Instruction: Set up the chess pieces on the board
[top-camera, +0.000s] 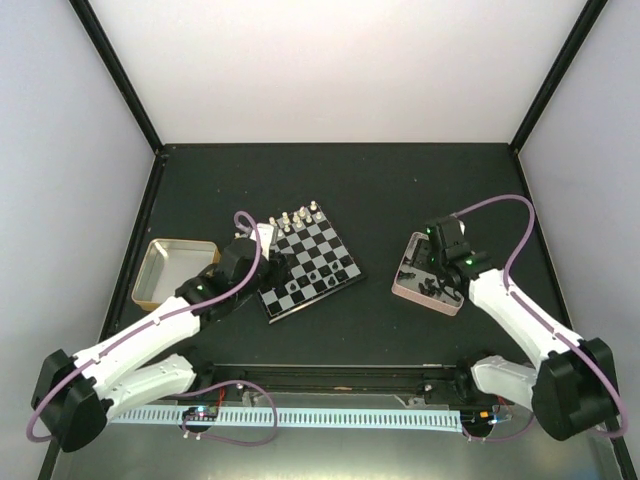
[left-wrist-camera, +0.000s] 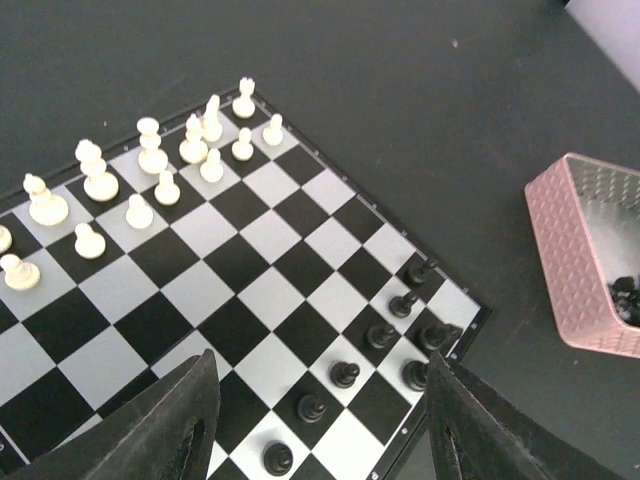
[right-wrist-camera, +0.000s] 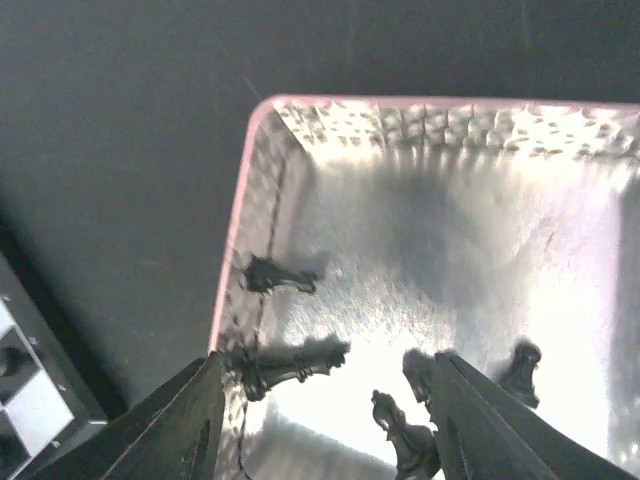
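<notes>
The chessboard (top-camera: 318, 255) carries white pieces along its back rows and several dark pieces on the near right, clearest in the left wrist view, such as a dark pawn (left-wrist-camera: 344, 374). My left gripper is over the board, fingers apart with nothing between them. My right gripper is over the pink bin (top-camera: 397, 280), fingers apart, above loose dark pieces lying on their sides, such as one (right-wrist-camera: 280, 275) by the bin's left wall. Whether any piece lies between the right fingers' lower reach cannot be judged exactly; none is held.
A beige tray (top-camera: 163, 273), empty, sits left of the board. Bare dark table (top-camera: 340, 180) spans the back and the strip between board and bin. Frame rails bound the table at both sides.
</notes>
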